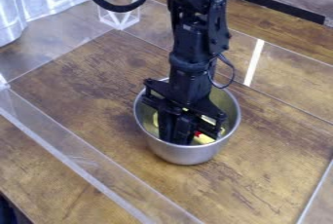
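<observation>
A silver metal bowl (188, 153) stands on the wooden table in the middle of the camera view. My black gripper (180, 127) reaches down inside it, its fingers low in the bowl. A small yellow object with a bit of red (204, 137) shows at the right of the fingers, inside the bowl. The gripper's body hides most of what is between the fingertips, so I cannot see what they hold.
Wooden table (78, 72) is mostly clear left and right of the bowl. Clear strips cross it at lower left and right. A small clear container (119, 16) and a white curtain are at the upper left.
</observation>
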